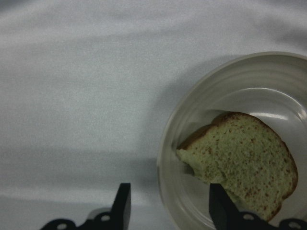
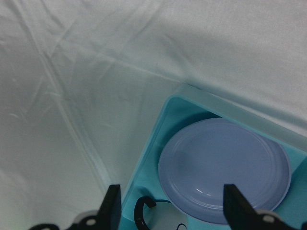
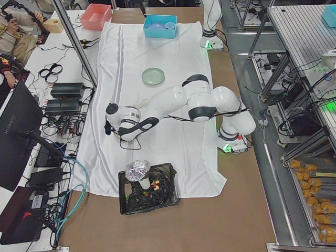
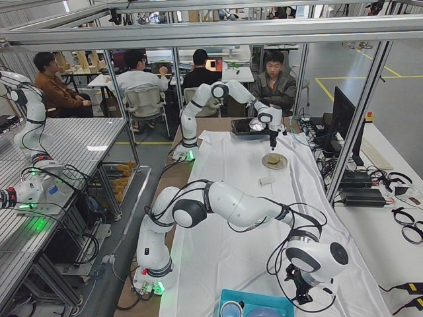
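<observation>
A slice of bread (image 1: 240, 167) lies on a round plate (image 1: 170, 191) in the left wrist view. My left gripper is open over that plate's rim, nothing between its fingers. A blue plate (image 2: 223, 163) lies flat inside a turquoise box (image 2: 144, 163), beside a cup (image 2: 163, 215). My right gripper hangs open and empty above the box. A pale green plate (image 3: 153, 75) rests mid-table in the camera left view.
A black-lined bin (image 3: 131, 205) with scraps and a foil-covered object (image 3: 137, 169) is at one table end. A monitor (image 3: 16, 142), devices and cables line one side. White cloth (image 3: 194, 178) leaves free room between.
</observation>
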